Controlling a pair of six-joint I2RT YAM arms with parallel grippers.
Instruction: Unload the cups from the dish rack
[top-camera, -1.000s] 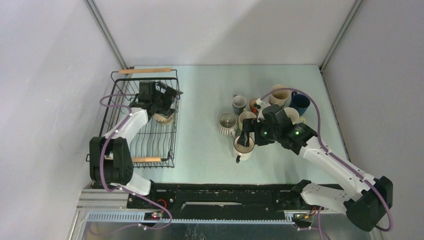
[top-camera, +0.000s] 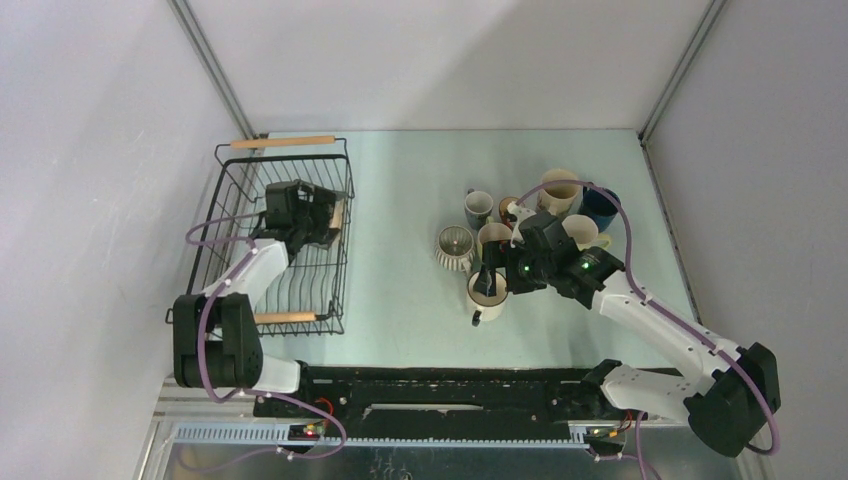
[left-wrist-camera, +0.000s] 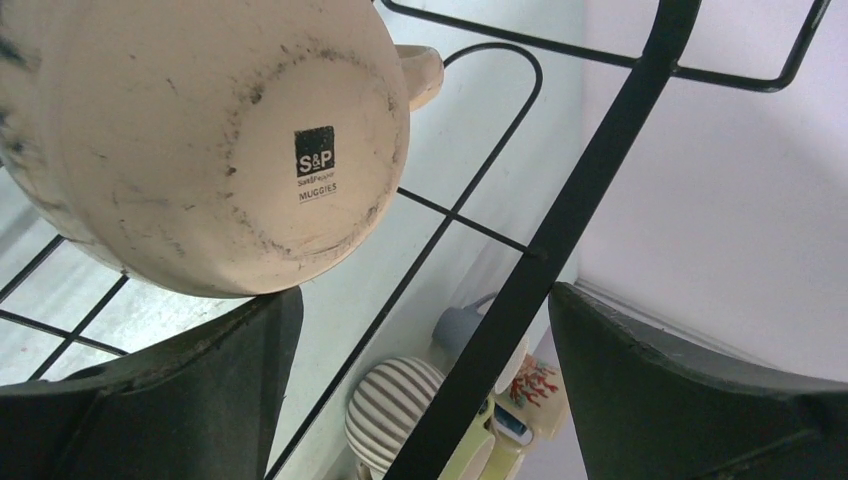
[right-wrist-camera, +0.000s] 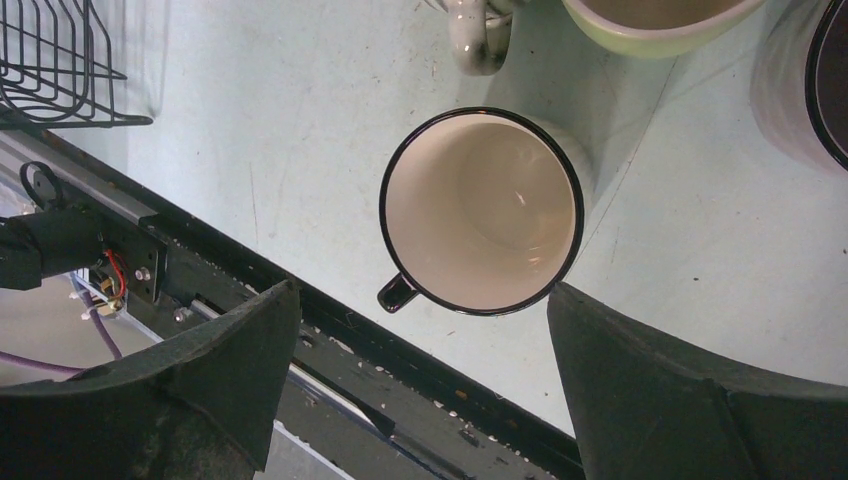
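A cream mug (left-wrist-camera: 230, 150) lies in the dish rack (top-camera: 346, 290), its stamped base facing the left wrist camera; from above, my left arm mostly hides it. My left gripper is open inside the rack's right side. Its left finger (left-wrist-camera: 230, 370) is close to the mug's lower edge, contact unclear, and the rack's black rim bar runs between the fingers. On the counter, a white mug with a black rim (right-wrist-camera: 480, 210) stands upright. My right gripper hangs open above it, nothing held.
Several cups are grouped on the counter's right half, including a striped cup (top-camera: 455, 247), a small grey cup (top-camera: 478, 208) and a dark blue mug (top-camera: 600, 205). Bare counter (top-camera: 395, 230) separates the rack from them. Walls stand close on both sides.
My left gripper has come toward the front and slightly left, its fingers no longer reaching past the rack's right edge. The rack has shifted a little left. The right arm is nearly still.
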